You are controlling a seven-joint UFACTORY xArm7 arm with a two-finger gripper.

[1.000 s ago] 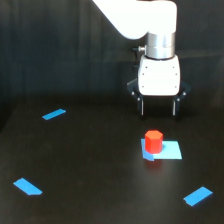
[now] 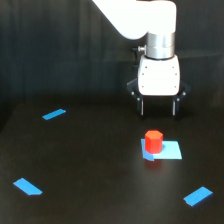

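A red block (image 2: 153,141) stands on a light blue square (image 2: 170,150) on the dark table, with a strip of darker blue tape at its left side. Above and slightly behind it hangs my gripper (image 2: 158,107) on the white arm. Its black fingers are spread apart, with nothing visible between them.
Blue tape strips (image 2: 27,186) mark the front left, front right (image 2: 198,195) and back left (image 2: 54,114) of the table (image 2: 90,170). The surface between them is clear.
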